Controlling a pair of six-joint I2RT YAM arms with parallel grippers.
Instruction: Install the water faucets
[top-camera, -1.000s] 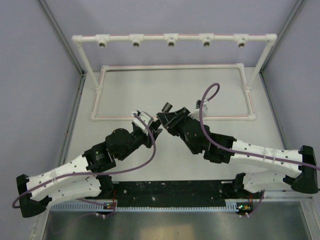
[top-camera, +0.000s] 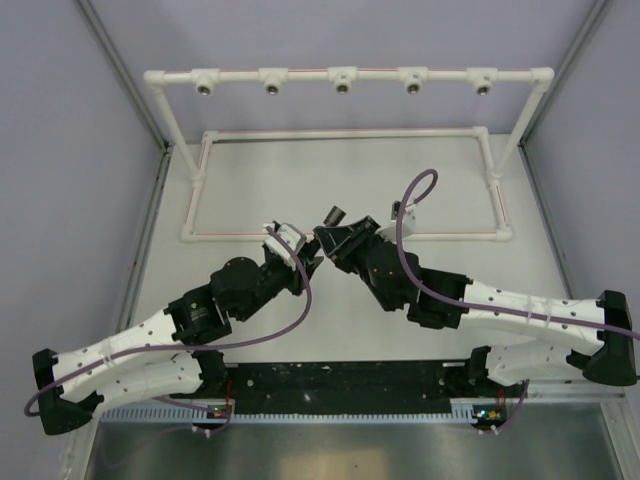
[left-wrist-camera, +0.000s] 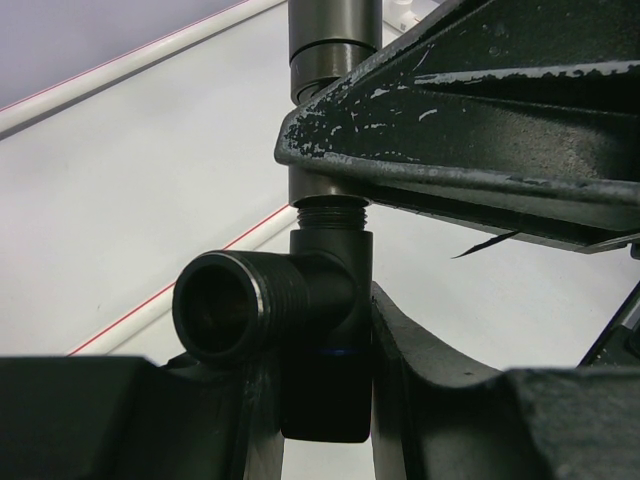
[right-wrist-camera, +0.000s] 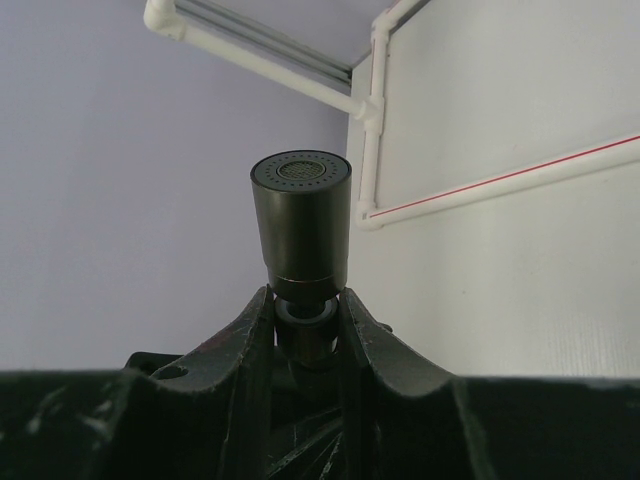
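A black faucet body (left-wrist-camera: 330, 270) with a threaded side inlet (left-wrist-camera: 225, 305) stands upright in the left wrist view, its lower block between the fingers of my left gripper, which is shut on it. Above it is a dark grey cylindrical spout head (right-wrist-camera: 303, 220) with a perforated end. My right gripper is shut around the narrow neck below that head. Bare thread (left-wrist-camera: 332, 216) shows between the spout part and the body. In the top view the spout head (top-camera: 334, 215) pokes up between both grippers, over the table's middle.
Across the back runs a raised white pipe (top-camera: 308, 76) with several downward tee outlets (top-camera: 342, 80), all empty. A white pipe frame (top-camera: 345, 134) lies on the white table (top-camera: 340, 180). Table space in front of the arms is clear.
Both arms hold nearly the same pose. The right gripper's cable has shifted slightly; the spout head stays in place between the grippers.
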